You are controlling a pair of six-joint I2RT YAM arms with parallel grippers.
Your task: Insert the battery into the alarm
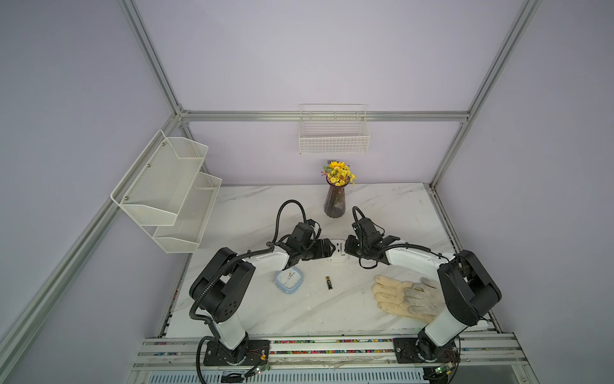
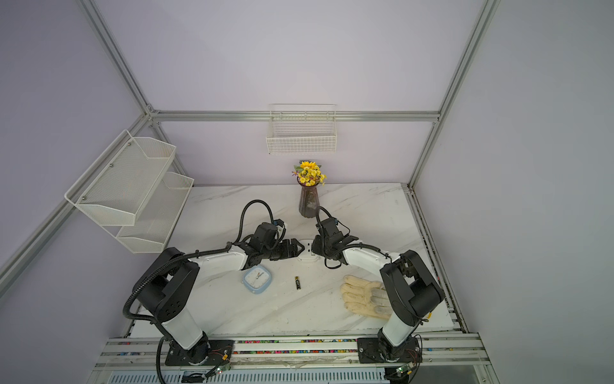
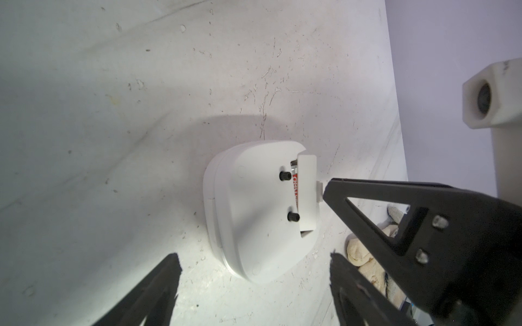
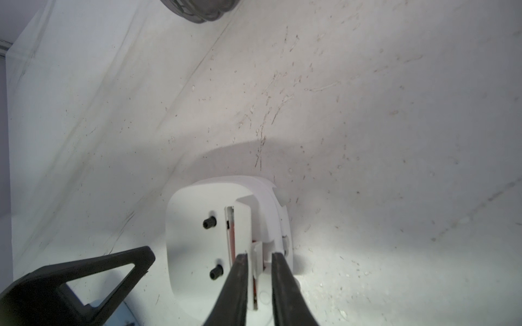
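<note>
The white alarm (image 3: 255,228) sits on the marble table, a red-labelled battery (image 3: 295,187) showing beside a raised white flap in its slot. A loose battery (image 1: 328,283) lies in front of it. My left gripper is open just left of the alarm, its fingers around the alarm's near end in the left wrist view, apparently not closed on it. My right gripper is over the flap side, fingertips close together but a little apart; whether they touch the flap is unclear.
A blue-framed clock (image 1: 289,279) lies front left, work gloves (image 1: 399,294) front right. A flower vase (image 1: 334,199) stands behind. A wire shelf (image 1: 166,192) hangs on the left. Bare table (image 1: 249,211) lies back left.
</note>
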